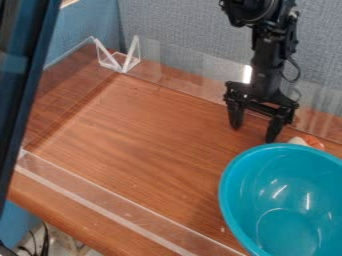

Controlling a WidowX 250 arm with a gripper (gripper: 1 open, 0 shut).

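My black gripper (pixel 254 124) hangs over the right rear of the wooden table (pixel 134 150), fingers apart and pointing down, with nothing visible between them. Just right of and below it, a small white and orange-red object (pixel 309 142) is partly hidden behind the large teal bowl (pixel 283 215), which fills the lower right.
A white angular bracket (pixel 119 62) stands at the back left corner beside clear plastic edging. A dark panel (pixel 16 90) blocks the left edge of the view, and cables lie below the table at lower left. The middle and left of the table are clear.
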